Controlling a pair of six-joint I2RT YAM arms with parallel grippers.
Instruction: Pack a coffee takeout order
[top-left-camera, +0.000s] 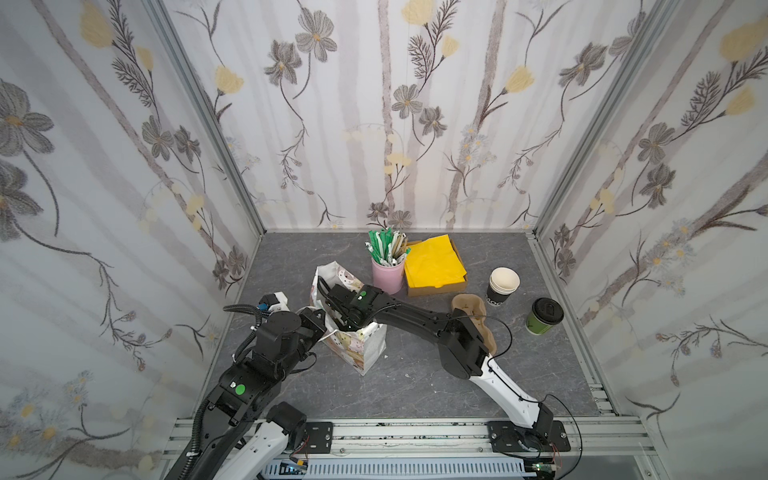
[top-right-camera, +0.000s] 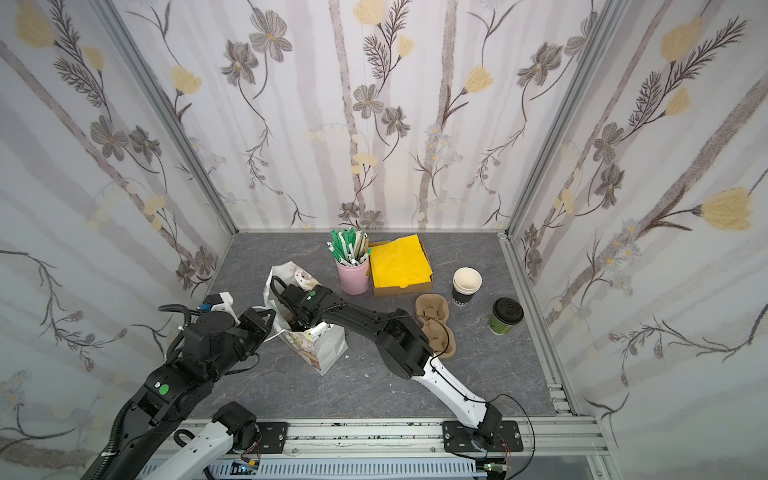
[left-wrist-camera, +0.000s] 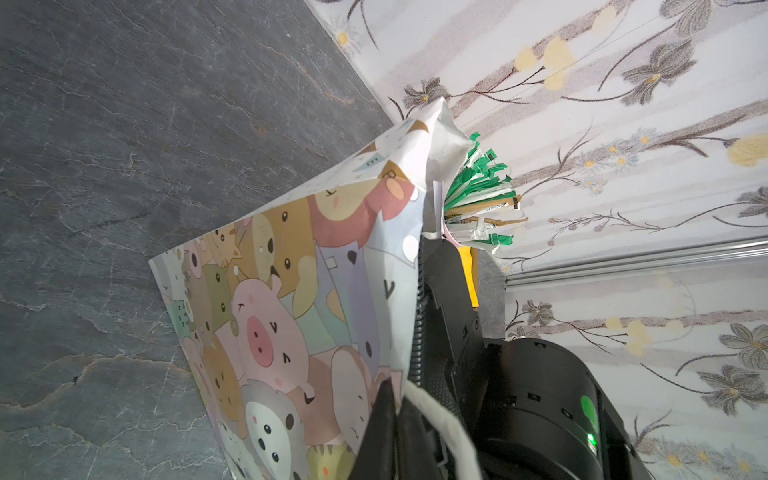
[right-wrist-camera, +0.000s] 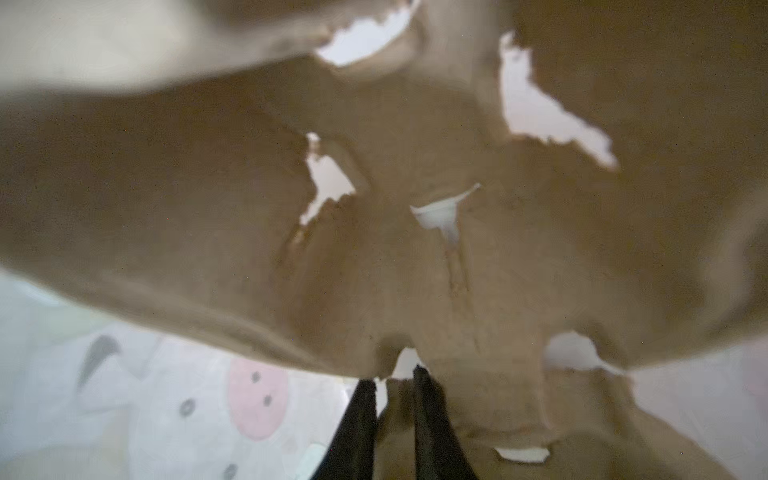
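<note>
The animal-print paper bag (top-left-camera: 358, 349) stands open at centre left. My left gripper is shut at its near rim, beside the white cord handle (left-wrist-camera: 444, 424); whether it grips the cord is unclear. My right arm (top-left-camera: 408, 316) reaches into the bag, hiding its gripper from above. In the right wrist view that gripper is part open at the lower edge of a brown cardboard carrier (right-wrist-camera: 480, 272) inside the bag; I cannot tell whether it touches it. Another cup carrier (top-right-camera: 436, 334) lies on the table, partly under the arm.
A pink straw holder (top-left-camera: 387, 278) and a yellow napkin box (top-left-camera: 433, 264) stand behind. A stack of white cups (top-left-camera: 503, 280) and a green lidded cup (top-left-camera: 544, 320) stand at right. The front table is clear.
</note>
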